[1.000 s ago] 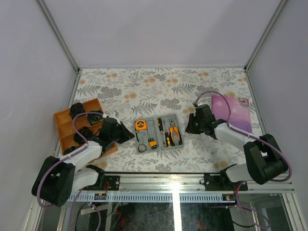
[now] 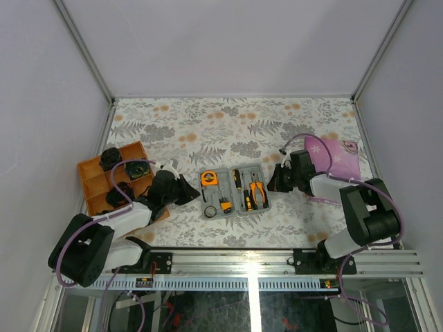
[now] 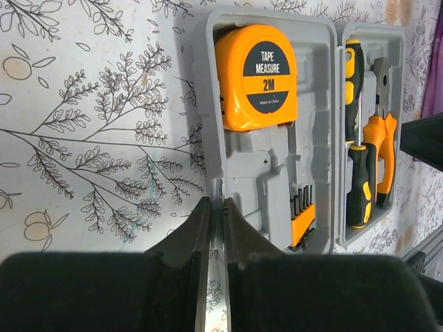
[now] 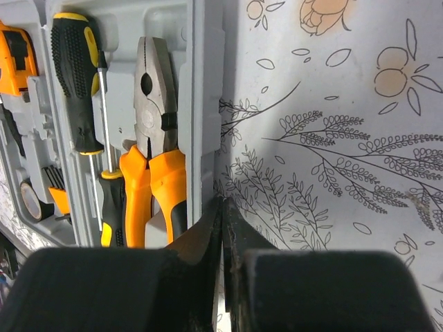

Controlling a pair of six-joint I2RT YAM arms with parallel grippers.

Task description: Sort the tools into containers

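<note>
The open grey tool case (image 2: 233, 211) lies mid-table, holding a tape measure (image 3: 256, 76), a brush-like orange tool (image 3: 302, 228), screwdrivers (image 4: 77, 90) and pliers (image 4: 156, 104). My left gripper is shut on the case's left rim. My right gripper is shut at the outside of the case's right wall, with nothing visible between its fingers.
A wooden compartment box (image 2: 93, 183) with dark coiled items stands at the left, beside the left arm. A pink cushion (image 2: 346, 159) lies at the right behind the right arm. The back of the table is clear.
The case has shifted to the right along with my left gripper. My right arm has bent and moved slightly, its gripper now close against the case's right side.
</note>
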